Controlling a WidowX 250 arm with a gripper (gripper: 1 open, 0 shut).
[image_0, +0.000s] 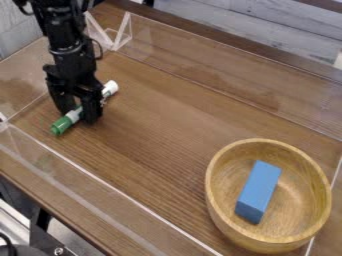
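Observation:
The black robot gripper is low on the wooden table at the left, its fingers around a green and white elongated object. The object's white end shows to the upper right and its green end to the lower left. The gripper hides the middle; contact cannot be made out.
A wooden bowl holding a blue block stands at the lower right. The middle and back right of the table are clear.

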